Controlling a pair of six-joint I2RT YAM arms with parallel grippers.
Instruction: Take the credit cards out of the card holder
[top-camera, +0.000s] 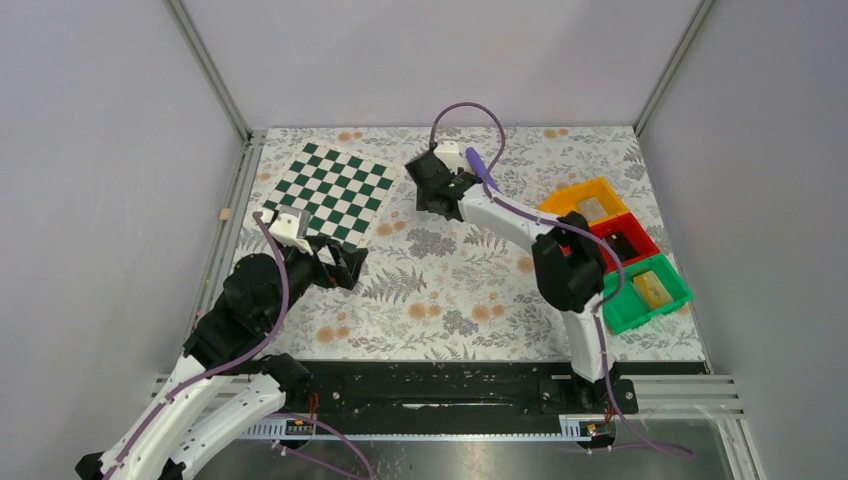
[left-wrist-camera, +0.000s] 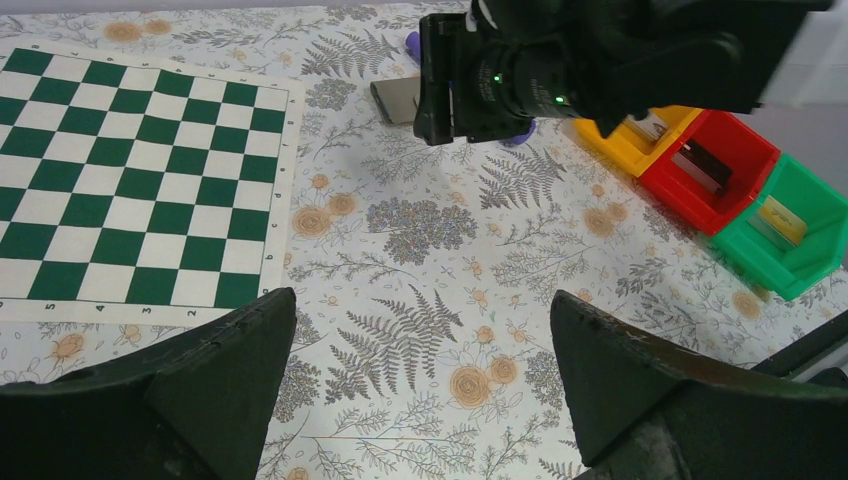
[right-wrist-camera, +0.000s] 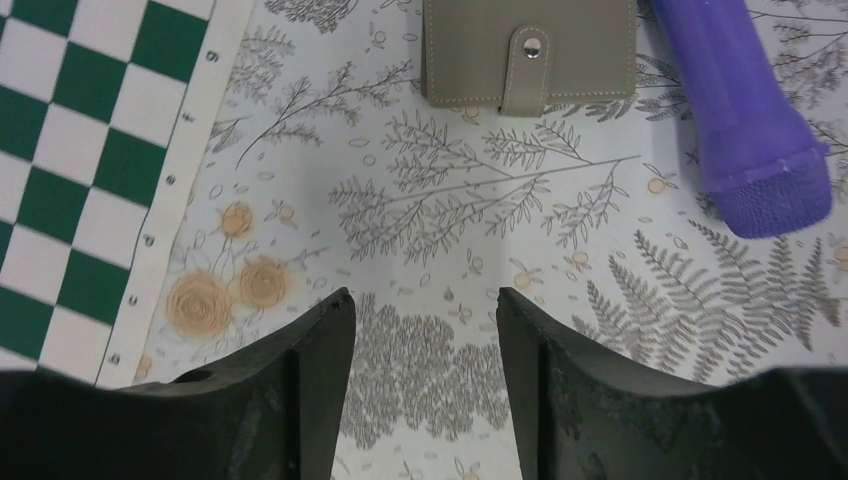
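The grey card holder (right-wrist-camera: 475, 55), closed with a snap strap, lies on the patterned table at the back middle, largely hidden by my right arm in the top view. My right gripper hangs just short of it, fingers apart with nothing between them. A purple cylindrical object (right-wrist-camera: 745, 150) lies beside the holder to the right. My left gripper hovers over the left front of the table, open and empty. No cards show.
A green-checked board (left-wrist-camera: 140, 180) lies at the back left. Yellow (top-camera: 578, 195), red (left-wrist-camera: 730, 140) and green bins (top-camera: 625, 312) line the right side. The middle front of the table is clear.
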